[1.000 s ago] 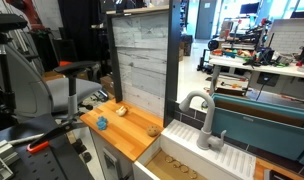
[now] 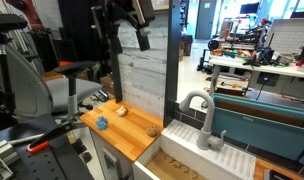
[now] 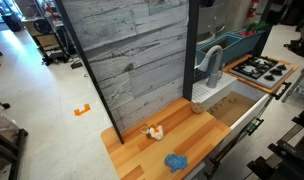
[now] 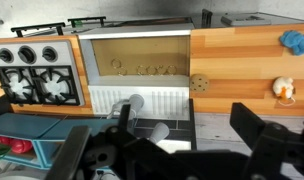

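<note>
My gripper [image 2: 131, 46] hangs high above the toy kitchen counter at the upper left of exterior view 1. In the wrist view its two dark fingers stand apart, with nothing between them. Below it, a blue crumpled item [image 3: 176, 161] lies on the wooden worktop [image 3: 142, 155]. Behind that is a small white and orange item [image 3: 154, 131], and a round brown piece [image 4: 199, 82] sits at the worktop's edge beside the sink. The white-framed sink [image 4: 132, 33] has several small ring shapes on its floor. Exterior view 2 does not show the gripper.
A grey faucet [image 2: 203, 112] rises behind the sink. Beyond the sink lies a stovetop [image 4: 49, 73], and a teal bin [image 2: 260, 123] runs along the back. A tall grey plank wall [image 3: 142, 70] with black posts borders the worktop.
The arm and gripper have come into exterior view 1 from outside the frame, now hanging at upper left. The items on the worktop have not moved.
</note>
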